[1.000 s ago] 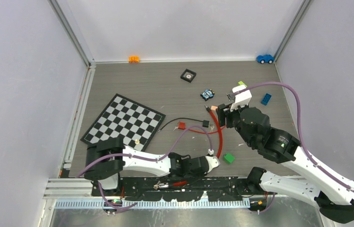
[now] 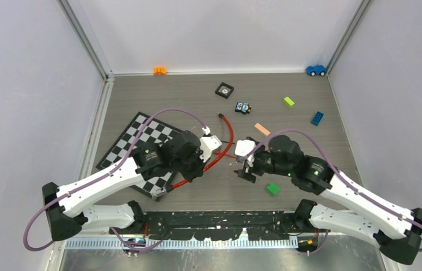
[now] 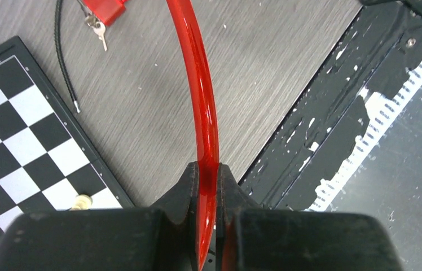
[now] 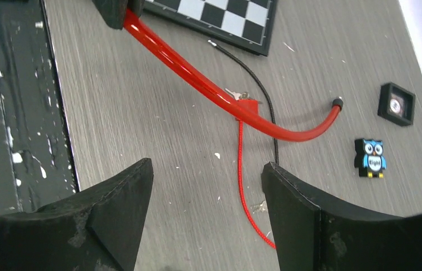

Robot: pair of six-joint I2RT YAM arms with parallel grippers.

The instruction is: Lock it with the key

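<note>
A thick red cable (image 2: 227,127) curves in the air between my arms, with its metal lock end (image 2: 165,191) at the lower left. My left gripper is shut around its middle. In the right wrist view that cable (image 4: 214,93) passes above my right gripper, which stands open, empty and apart from it. The cable's dark tip (image 4: 337,103) points up at the right. Below lies a small red padlock (image 4: 248,104) with keys (image 3: 101,31) beside it. More keys (image 4: 259,207) show by my right fingers, partly hidden.
A black cable (image 4: 260,84) and a thin red cord (image 4: 240,161) lie on the table. The chessboard (image 3: 45,121) is at the left with a pale piece (image 3: 82,202) on it. An owl toy (image 2: 242,107), a black box (image 2: 224,90) and a green block (image 2: 272,188) lie about.
My left arm has swung left and away from the front edge, carrying the thick red cable with it. My right gripper has moved left and nearer the front, close to the cable.
</note>
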